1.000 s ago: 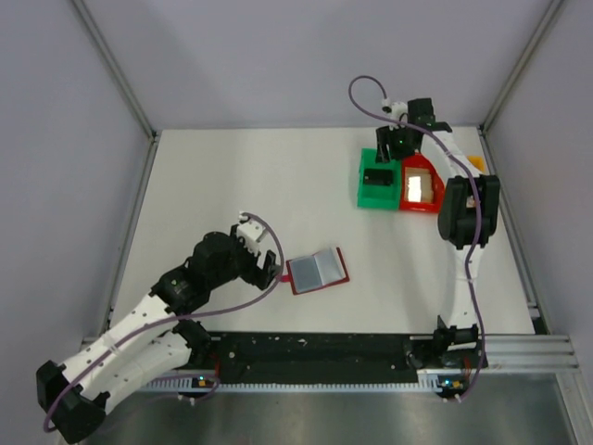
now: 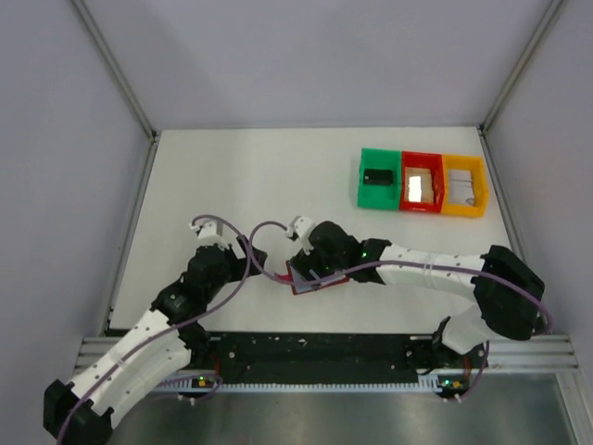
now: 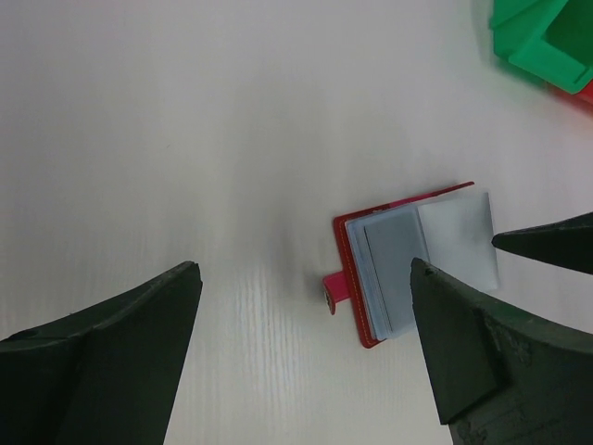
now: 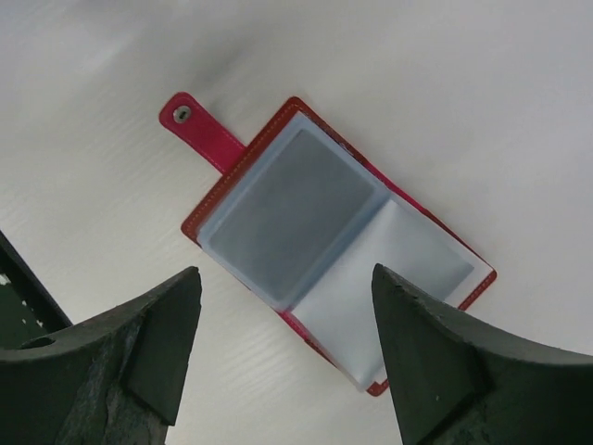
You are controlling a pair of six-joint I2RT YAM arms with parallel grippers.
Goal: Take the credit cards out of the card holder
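The card holder (image 4: 287,213) lies open on the white table, red with a snap strap (image 4: 199,130), its clear grey and white sleeves face up; in the top view it is partly hidden under my right arm. My right gripper hangs over it, fingers parted, nothing between them. My left gripper is open just left of the holder, also empty, with the holder beyond its right finger in the left wrist view.
A green bin (image 2: 378,197) with a dark item, a red bin (image 2: 422,207) and a yellow bin (image 2: 463,209) stand at the back right. The table's back left is clear.
My right arm has swung from the bins down and left to above the card holder. My left gripper has shifted slightly left and back.
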